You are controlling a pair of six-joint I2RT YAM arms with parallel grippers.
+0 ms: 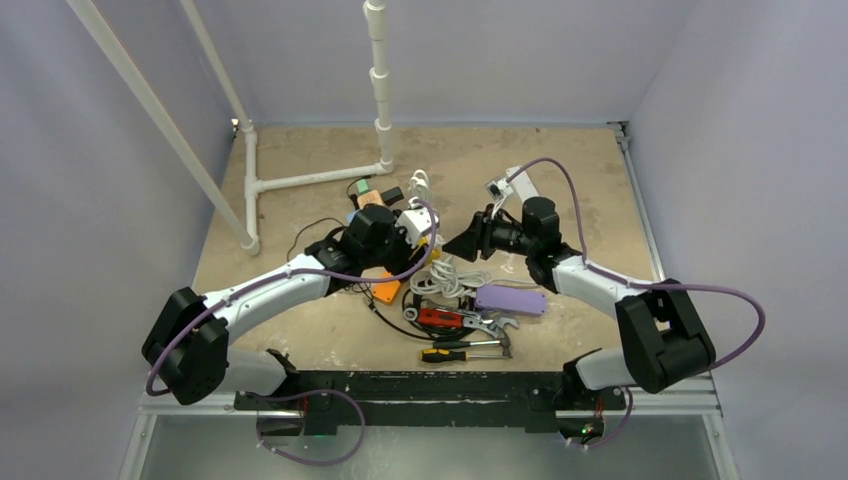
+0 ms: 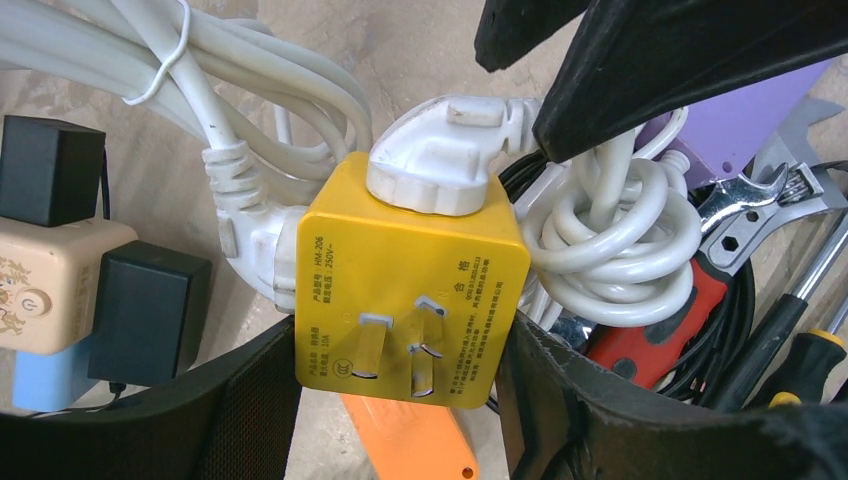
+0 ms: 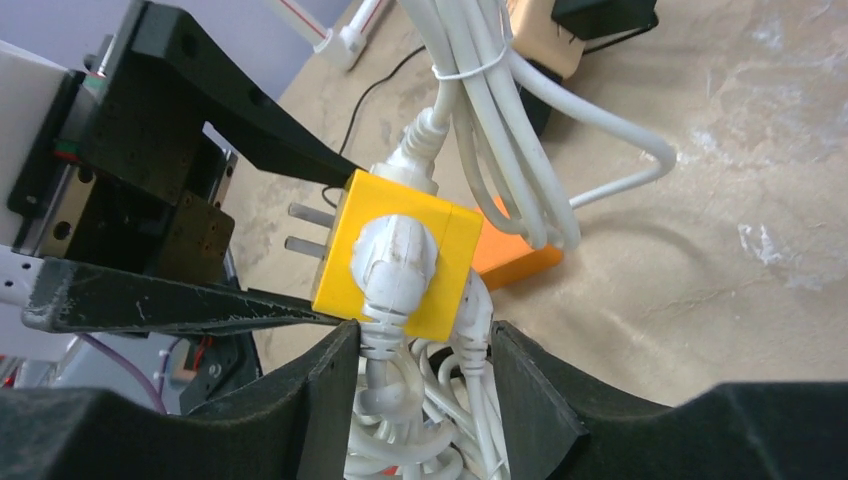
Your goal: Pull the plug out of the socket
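A yellow cube socket [image 2: 410, 290] with metal prongs on one face is clamped between the black fingers of my left gripper. Into its upper face goes a white plug [image 2: 435, 160]; a second white plug [image 2: 255, 240] sits in its side. Seen from the right wrist, the plug facing me [image 3: 395, 260] is seated in the yellow cube, its cord hanging down. My right gripper is part open, its fingertips apart, close to that plug. The plug's cord overlaps the left fingertip in this view; whether they touch I cannot tell. In the top view the arms largely hide the cube.
Coiled white cable [image 2: 620, 230] lies below the socket. Around it are an orange block [image 1: 384, 289], a purple block [image 1: 511, 299], a red-handled tool [image 1: 440, 318], a hammer [image 1: 470, 344] and a screwdriver [image 1: 445, 355]. Bare table lies to the right.
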